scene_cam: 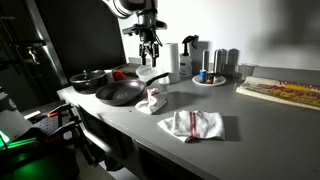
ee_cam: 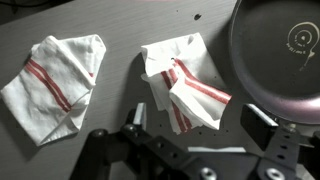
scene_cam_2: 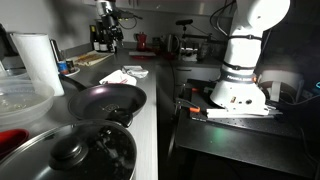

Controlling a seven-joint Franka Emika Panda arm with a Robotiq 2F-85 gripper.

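My gripper point(scene_cam: 149, 60) hangs high above the counter, open and empty, with its fingers point(ee_cam: 137, 117) spread wide in the wrist view. Below it lies a crumpled white towel with red stripes point(ee_cam: 195, 82), bunched up beside the black frying pan point(ee_cam: 280, 55). A second striped white towel point(ee_cam: 55, 88) lies flatter on the left of the wrist view. In exterior view 1 the flatter towel point(scene_cam: 194, 125) is near the counter's front edge, and the bunched towel point(scene_cam: 151, 101) sits just right of the pan point(scene_cam: 120, 93). Neither towel is touched by the gripper.
A lidded black pot point(scene_cam: 88, 80) stands left of the pan. Behind are a clear bowl point(scene_cam_2: 25, 98), a paper towel roll point(scene_cam_2: 38, 62) and a tray of bottles point(scene_cam: 208, 78). A long packaged item point(scene_cam: 285, 92) lies at far right. The right counter is mostly clear.
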